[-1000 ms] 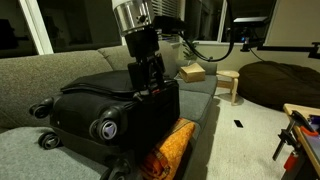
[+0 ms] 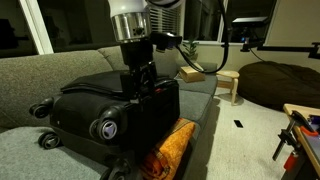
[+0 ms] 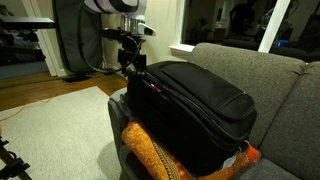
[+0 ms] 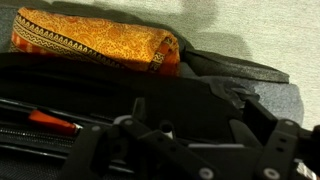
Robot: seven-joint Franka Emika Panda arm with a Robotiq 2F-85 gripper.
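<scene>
A black suitcase (image 2: 78,122) lies on its side on the grey sofa, wheels facing exterior view 1. Its soft front panel (image 3: 200,88) faces up in exterior view 2. My gripper is open over the suitcase's edge, nothing visible between its fingers. A red tag or pull (image 4: 52,122) shows on the suitcase near the zip, left of the fingers in the wrist view. In exterior view 1 the fingertips are dark against the black case, so contact cannot be judged.
An orange patterned cushion (image 3: 150,155) is beside and partly under the suitcase. A cardboard box (image 2: 192,74) sits farther along the sofa. A round wooden stool (image 2: 229,78) stands behind, and the carpet (image 2: 235,140) beside the sofa is mostly clear.
My arm and gripper have shifted slightly left in exterior view 1, staying over the suitcase. The suitcase and cushion show no visible movement.
</scene>
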